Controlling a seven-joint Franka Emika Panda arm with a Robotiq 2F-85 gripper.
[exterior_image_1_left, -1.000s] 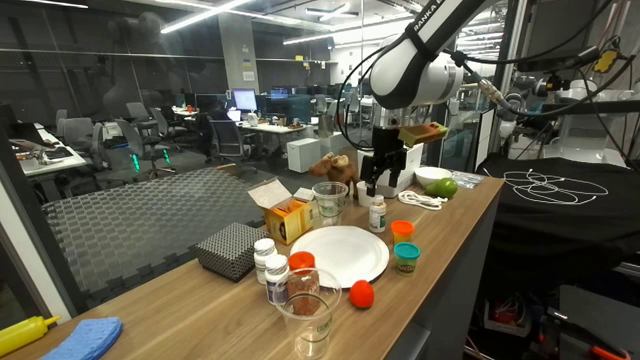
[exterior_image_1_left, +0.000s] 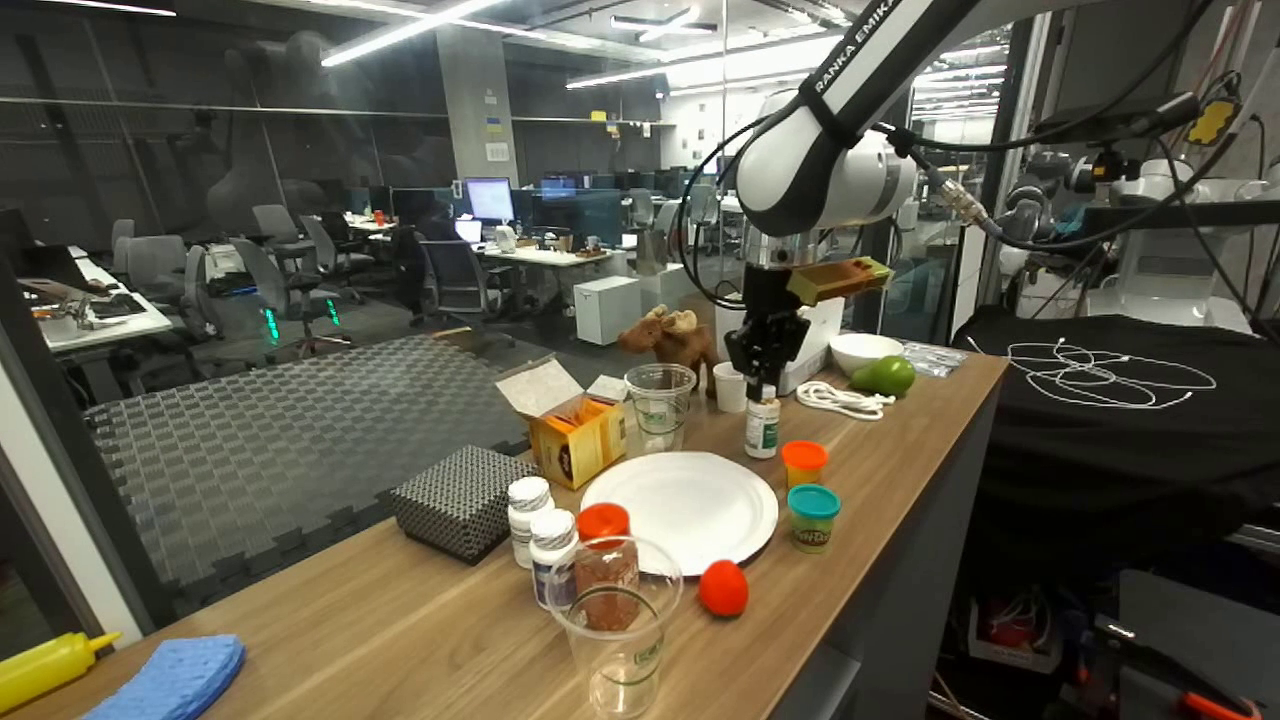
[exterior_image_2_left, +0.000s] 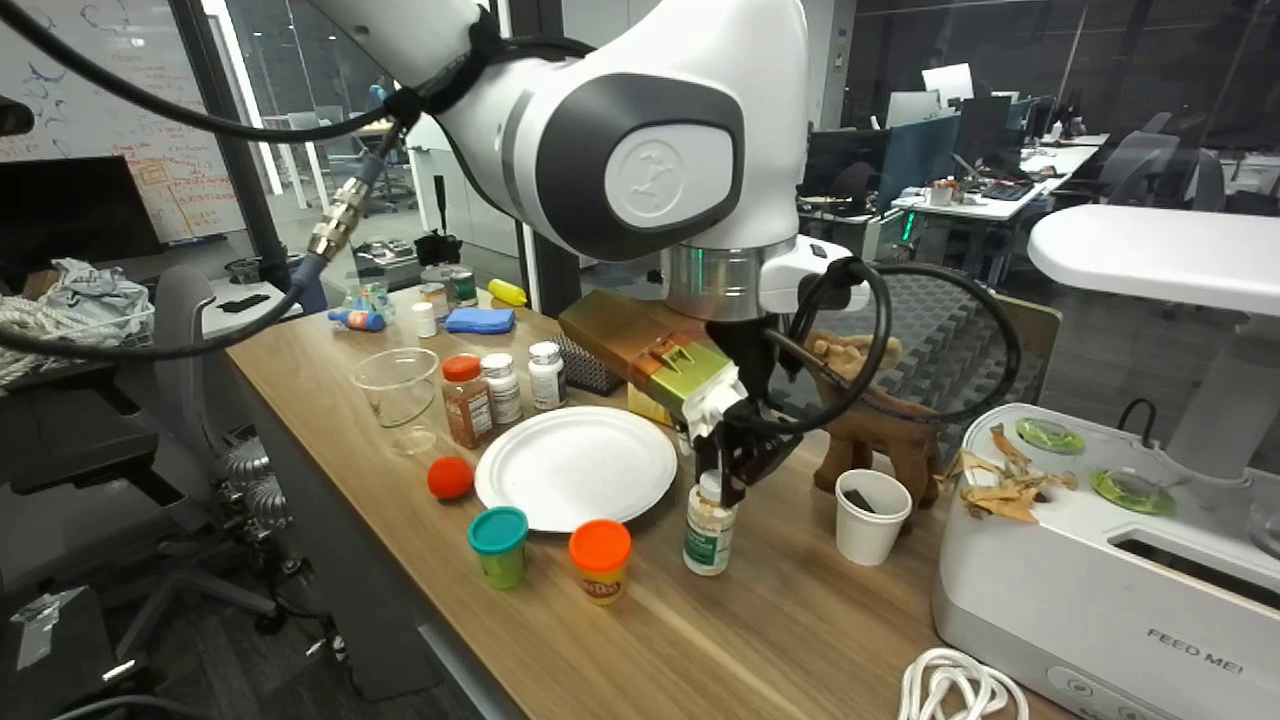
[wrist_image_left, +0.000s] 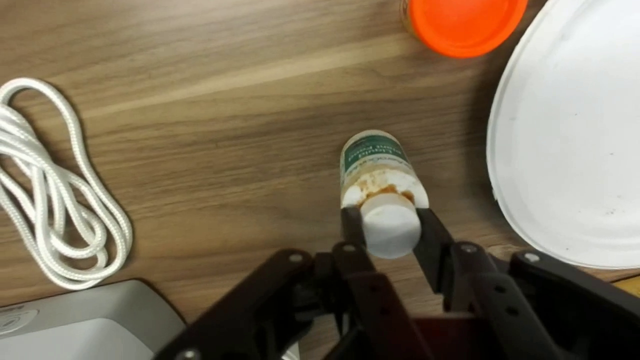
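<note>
A small white bottle (wrist_image_left: 384, 174) with a green label and a white cap stands on the wooden table, right of the plate in exterior view 1. Brown stains mark its shoulder. My gripper is pointed down over it, with one finger on either side of the cap. Both fingers look close against the cap in the wrist view; whether they are firmly shut on it does not show. In exterior view 2, the gripper (exterior_image_2_left: 728, 480) partly covers the top of the bottle (exterior_image_2_left: 709, 534).
A white plate (wrist_image_left: 570, 132) and an orange-lidded tub (wrist_image_left: 468, 21) lie close by. A teal-lidded tub (exterior_image_2_left: 499, 552), paper cup (exterior_image_2_left: 869, 528), coiled white cord (wrist_image_left: 57, 180) and white appliance (exterior_image_2_left: 1080, 588) stand around. Bare table lies between cord and bottle.
My gripper has come down from above the bottle, and its fingers have narrowed around the cap. The bottle has shifted slightly to the right and away in exterior view 1.
</note>
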